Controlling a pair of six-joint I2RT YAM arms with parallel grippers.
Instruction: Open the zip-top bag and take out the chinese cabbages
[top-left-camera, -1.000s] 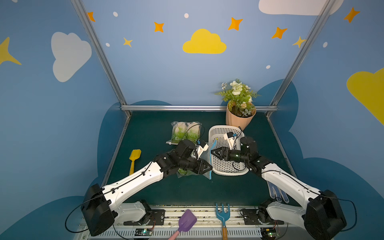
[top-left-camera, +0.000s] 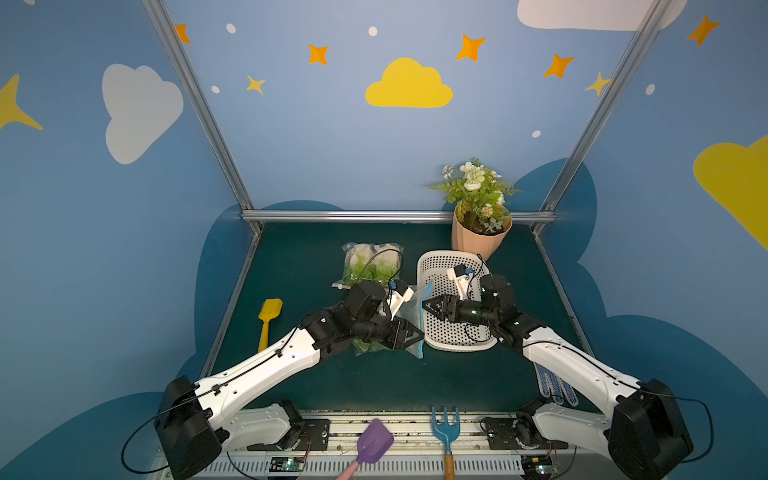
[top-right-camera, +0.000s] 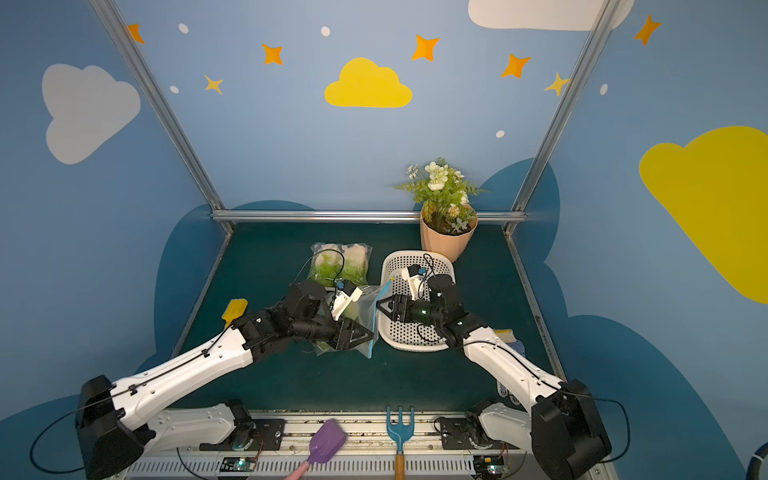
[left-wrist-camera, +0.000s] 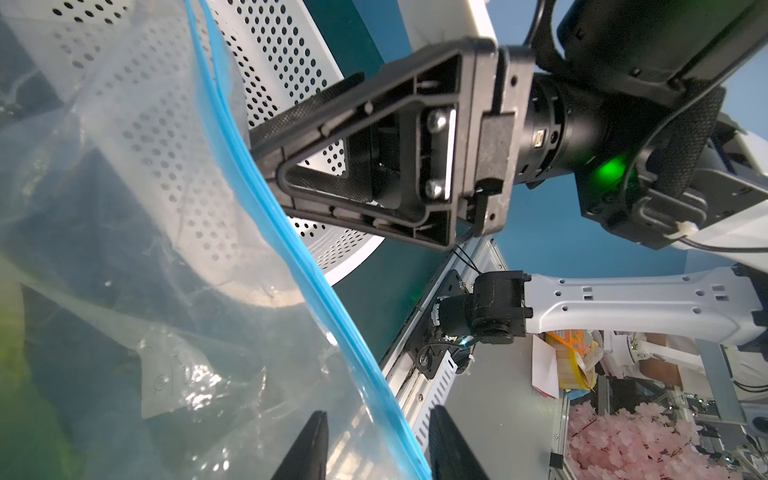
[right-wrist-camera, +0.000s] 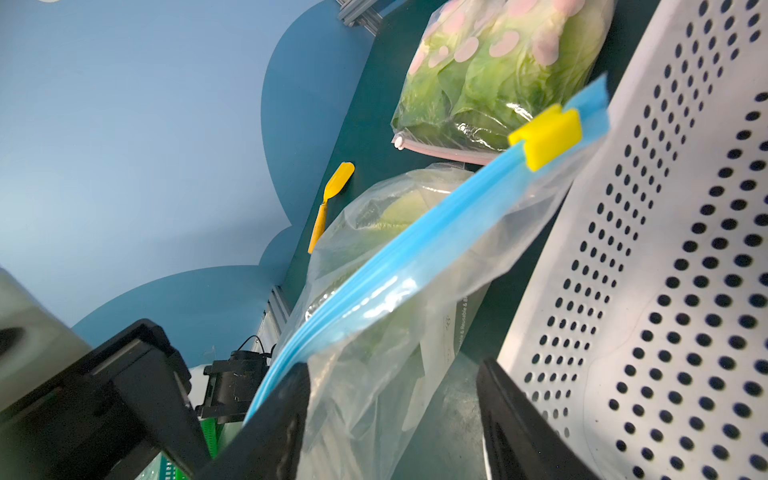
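Note:
A clear zip top bag with a blue seal (left-wrist-camera: 280, 248) and yellow slider (right-wrist-camera: 552, 136) has its top raised beside the basket, greens showing inside. My left gripper stands part open around the lower end of the seal; whether it touches is unclear. My right gripper is part open at the seal's other stretch, the clear film between or just behind its fingers. Behind lies a second bag of cabbages (right-wrist-camera: 520, 72) with a pink seal.
The white perforated basket (top-left-camera: 456, 340) sits right of the bag, a flowerpot (top-left-camera: 478, 240) behind it. A yellow spatula (top-left-camera: 270, 308) lies at the left; a glove (top-left-camera: 556, 384) at the right. The front middle of the green table is clear.
My left arm has shifted very slightly over the last second. The right arm and the bag look almost unchanged.

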